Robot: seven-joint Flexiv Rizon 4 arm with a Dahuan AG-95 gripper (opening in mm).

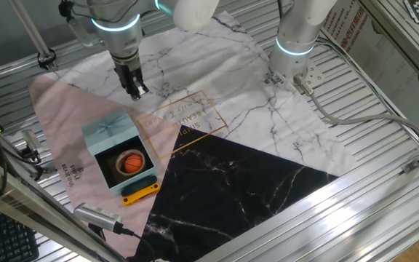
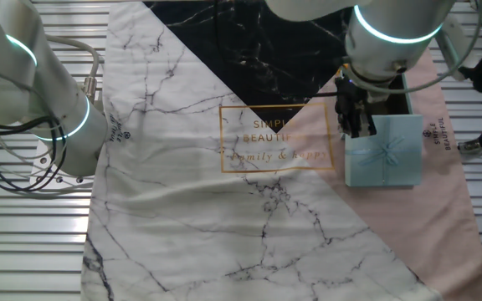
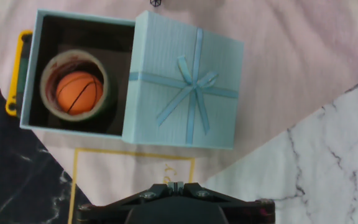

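Note:
A light blue gift box [image 3: 32,68] is partly covered by its lid [image 3: 219,68], which has a ribbon bow. The lid lies shifted over one half in the wrist view. In the uncovered half is a roll of tape [image 3: 49,93] with a small orange basketball [image 3: 79,93] inside its ring. My gripper is shut, its fingertips together with nothing visible between them. In exterior view 1 the gripper [image 1: 138,93] hangs above the cloth, behind the box and apart from it. Exterior view 2 has the gripper hiding part of the box.
Beside the box's open end lies a yellow and black tool [image 1: 141,193]. A grey device with a cable [image 1: 99,216] is near the front left. The white marble part of the cloth [image 2: 199,226] and the black part [image 1: 224,196] are clear.

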